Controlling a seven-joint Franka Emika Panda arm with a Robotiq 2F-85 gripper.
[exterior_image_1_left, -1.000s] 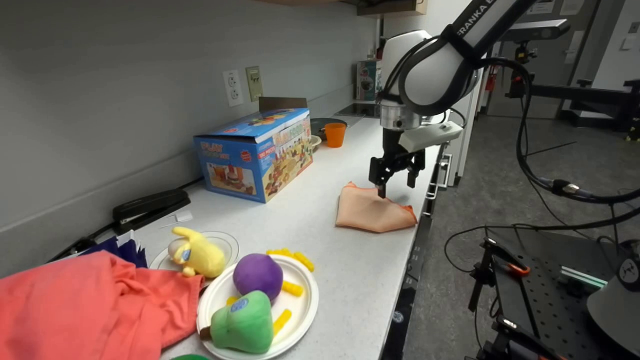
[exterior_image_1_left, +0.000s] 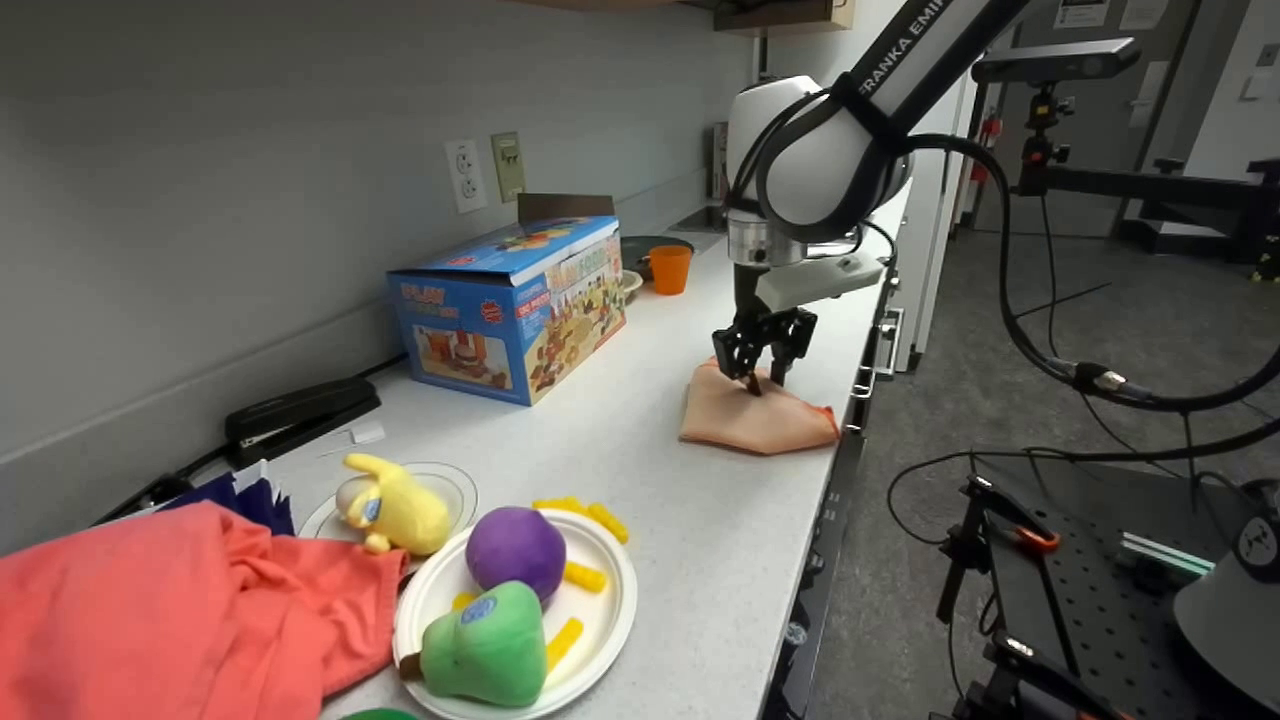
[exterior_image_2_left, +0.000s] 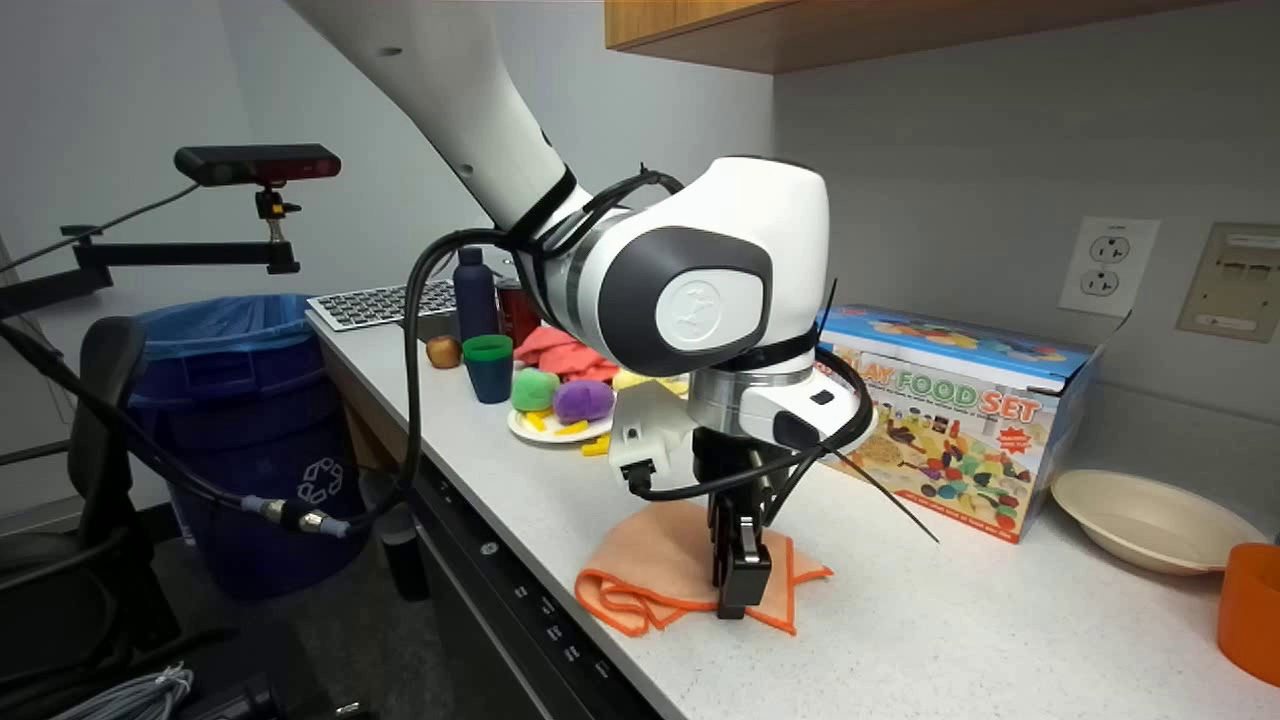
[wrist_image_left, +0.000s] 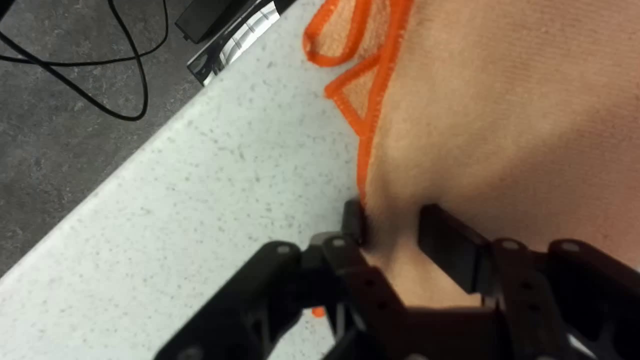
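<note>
A peach cloth (exterior_image_1_left: 750, 420) with an orange hem lies folded on the white counter, close to its front edge. My gripper (exterior_image_1_left: 765, 378) points down into it, fingertips at the cloth. In the wrist view the gripper is part open: one dark finger (wrist_image_left: 354, 222) stands at the hem and the other (wrist_image_left: 450, 246) presses over the fabric, with a bulge of cloth in the gap. Exterior view 2 has the cloth (exterior_image_2_left: 654, 558) spread around the gripper (exterior_image_2_left: 734, 600), whose far finger is hidden there.
A white plate (exterior_image_1_left: 618, 624) holds a purple plush (exterior_image_1_left: 516, 552), a green plush pear (exterior_image_1_left: 486, 648) and yellow sticks. Against the wall stands a play-food box (exterior_image_1_left: 468, 342); an orange cup (exterior_image_1_left: 669, 270) is farther back. A red cloth (exterior_image_1_left: 180, 612) lies at near left. Counter between cloth and box is clear.
My gripper has come down and to the left onto the cloth, and its fingers are closer together. The cloth has shifted slightly and its outline is a little different.
</note>
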